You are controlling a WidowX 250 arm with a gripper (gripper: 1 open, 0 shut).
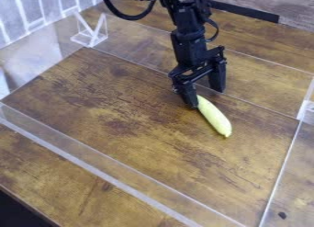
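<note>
A black robot arm reaches down from the top middle to its gripper (pixel 196 82), which is low over the wooden table at the upper end of a pale yellow, elongated object (pixel 210 115). That object lies diagonally toward the lower right. The gripper's fingers are apart; its near finger is beside or over the object's upper tip, partly hiding it.
The wooden table (pixel 110 111) is mostly clear, especially left and front. Clear plastic panels or rails edge it at left and right. A small white bracket (pixel 91 30) stands at the upper left.
</note>
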